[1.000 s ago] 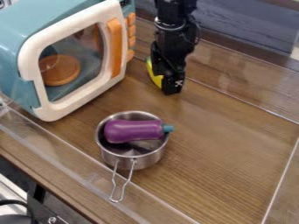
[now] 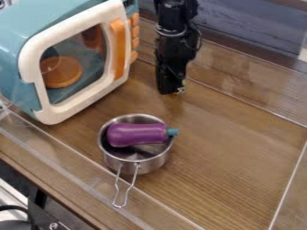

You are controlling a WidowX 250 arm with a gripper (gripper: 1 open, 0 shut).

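Observation:
My black gripper (image 2: 171,83) is lowered near the back of the wooden counter, right of the toy microwave (image 2: 60,85); it is shut, and only a trace of something yellowish shows behind its tip, mostly hidden. A purple toy eggplant (image 2: 138,134) lies in a steel pot (image 2: 136,161) with a wire handle, at the front.
The counter (image 2: 228,162) is bare to the right of the pot. A wall (image 2: 252,36) runs along the back. The microwave fills the upper left, and a black cable lies at the lower left corner.
My gripper has shifted slightly left and up, in front of the yellow object, which was clearly visible before and is now mostly hidden. Its fingers closed near the back of the counter but missed the yellow object, and there is nothing between them. The pot and eggplant are unchanged.

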